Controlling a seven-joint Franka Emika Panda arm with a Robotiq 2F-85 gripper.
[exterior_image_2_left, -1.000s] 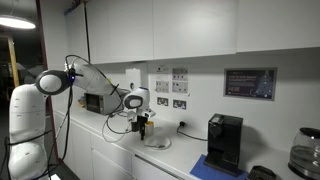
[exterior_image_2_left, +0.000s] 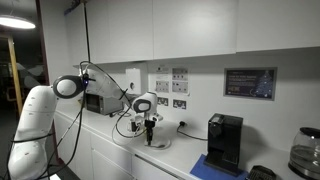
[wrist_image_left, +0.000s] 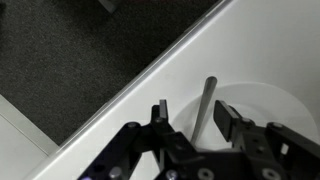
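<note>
A white round plate (wrist_image_left: 262, 108) lies on the counter in the wrist view, and in the exterior view the same plate (exterior_image_2_left: 160, 146) shows below the arm. A thin grey utensil (wrist_image_left: 207, 98) extends over the plate, its lower part hidden behind the gripper. My gripper is part open, one dark finger (wrist_image_left: 160, 116) to each side of the utensil. Contact between utensil and fingers cannot be made out. From outside, the gripper (exterior_image_2_left: 148, 142) appears low over the plate, too small for detail.
Right of the plate stand a black coffee machine (exterior_image_2_left: 225, 138) on a blue mat (exterior_image_2_left: 215, 169) and a glass jug (exterior_image_2_left: 305, 153). A microwave (exterior_image_2_left: 95, 103) is behind the arm. The counter's front edge (wrist_image_left: 130, 98) runs close to the plate, with dark floor beyond.
Over the last second my gripper has moved right and down, from left of the plate to just over it. The plate and the appliances have stayed where they were.
</note>
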